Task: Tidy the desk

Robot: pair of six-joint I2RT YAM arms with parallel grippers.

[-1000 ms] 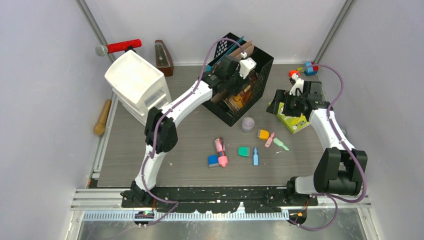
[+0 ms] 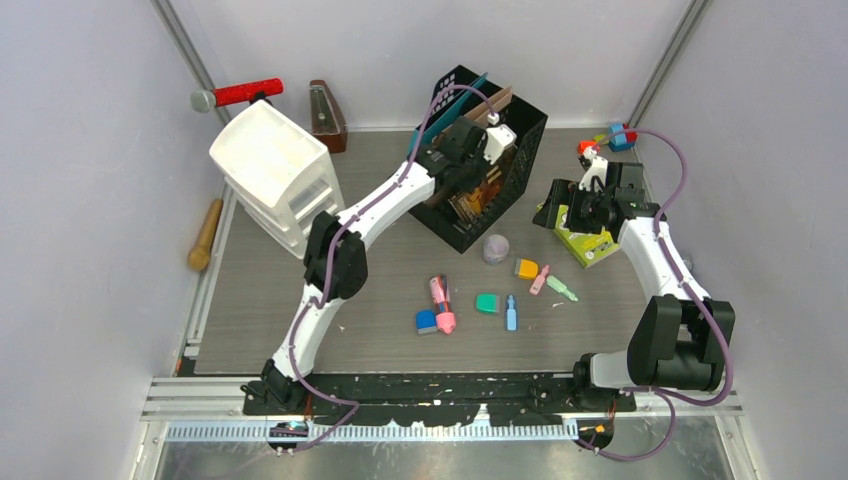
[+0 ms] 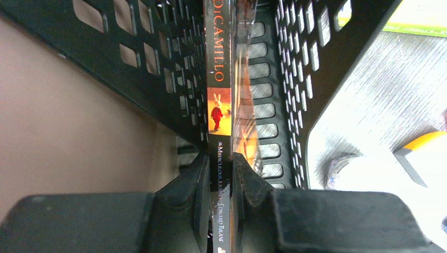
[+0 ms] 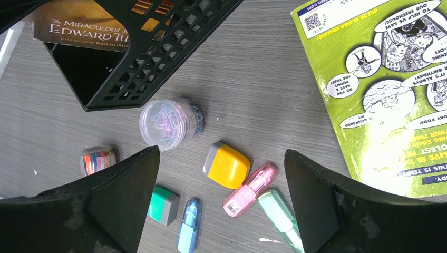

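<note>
A black plastic crate [image 2: 530,150] at the back centre holds books and folders standing upright. My left gripper is down inside it, its fingers at both sides of a dark book spine [image 3: 219,66]; whether they press on it is unclear. My right gripper is open above the desk near a green box. Below it lie a yellow highlighter [image 4: 228,167], a pink one [image 4: 248,192], green [image 4: 161,204] and blue ones, and a clear tub of paper clips [image 4: 169,125]. A pink cylinder [image 2: 442,300] lies beside a blue piece.
A white drawer unit [image 2: 265,160] stands on the left, with a red microphone [image 2: 240,95] and a brown metronome [image 2: 328,112] behind. Toy blocks [image 2: 620,135] sit at the back right corner. The front left of the desk is clear.
My left wrist has shifted slightly right and toward the front within the crate over the last second. The right arm and the loose desk items are unchanged.
</note>
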